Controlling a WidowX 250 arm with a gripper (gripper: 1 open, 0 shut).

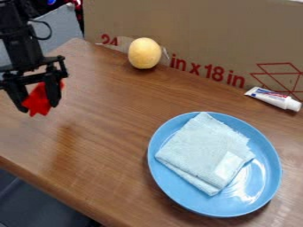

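My black gripper [38, 82] is at the left edge of the view, shut on a red object [38, 99], held over the left side of the wooden table. A blue plate [168, 191] at the lower right carries a folded pale blue cloth [204, 151].
A yellow round object [144, 53] sits at the back near a cardboard wall [213, 31]. A toothpaste tube [272, 97] lies at the back right. The middle of the table [106, 124] is clear, with its front edge at lower left.
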